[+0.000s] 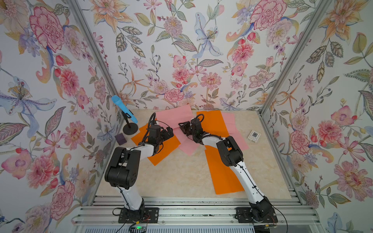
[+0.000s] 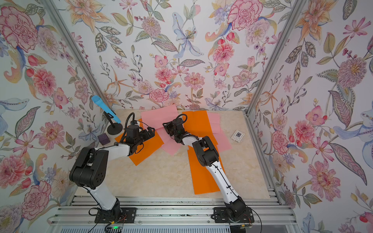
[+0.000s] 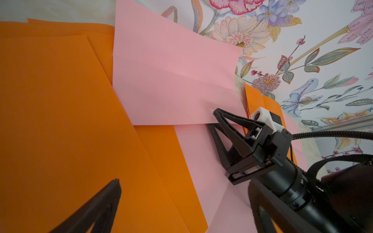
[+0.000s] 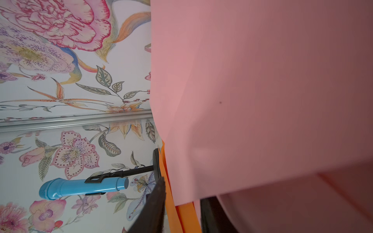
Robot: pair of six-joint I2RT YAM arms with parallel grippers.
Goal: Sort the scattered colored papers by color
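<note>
Pink and orange sheets overlap across the back of the table. My right gripper (image 1: 181, 125) is at the lower edge of the top pink sheet, fingers part open around that edge; in the right wrist view this sheet rises close to the camera. My left gripper (image 1: 169, 132) stands open over the left orange sheets (image 3: 66, 128), its blurred fingers empty. Another pink sheet (image 3: 194, 163) lies beneath. More orange (image 1: 211, 118) and pink (image 1: 240, 143) sheets lie to the right, and a long orange sheet (image 1: 221, 174) reaches toward the front.
A blue microphone (image 1: 122, 104) on a black stand is at the back left, beside a dark block (image 1: 120, 139). A small white card (image 1: 253, 135) lies at the right. The front left and far right of the table are bare.
</note>
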